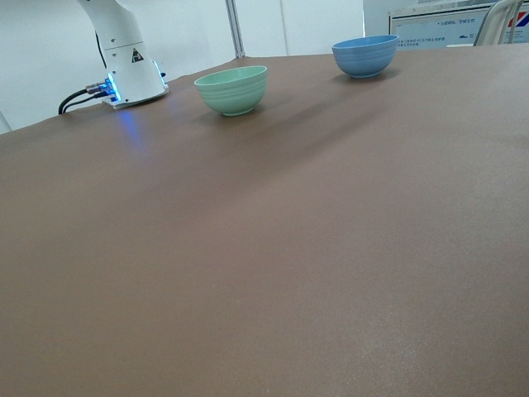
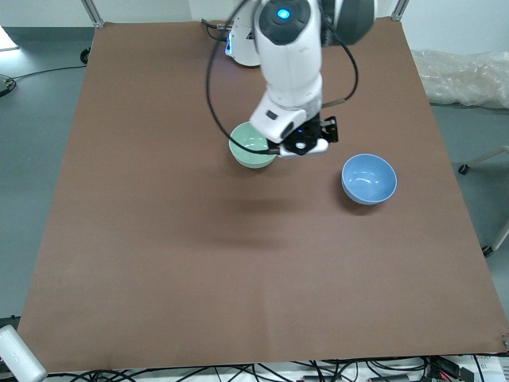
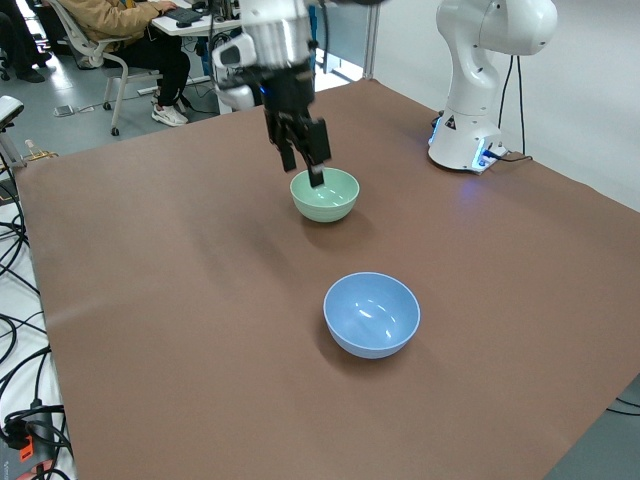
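Note:
A green bowl [image 2: 246, 143] sits at the table's middle back, partly behind my wrist in the left view; the right view shows it [image 3: 325, 205] under my black gripper [image 3: 300, 160], whose fingers point down at or just over its far rim. Whether they are open or shut is unclear. A blue bowl [image 2: 368, 179] stands apart to the right in the left view, nearer the camera in the right view [image 3: 372, 315]. The top view shows both the green bowl [image 1: 231, 95] and blue bowl [image 1: 364, 58], without my gripper.
The brown table [image 2: 238, 278] is otherwise mostly clear. A white robot base [image 3: 470, 140] with cables stands at its edge. A seated person [image 3: 160, 50] is beyond the table, and cables lie along another edge.

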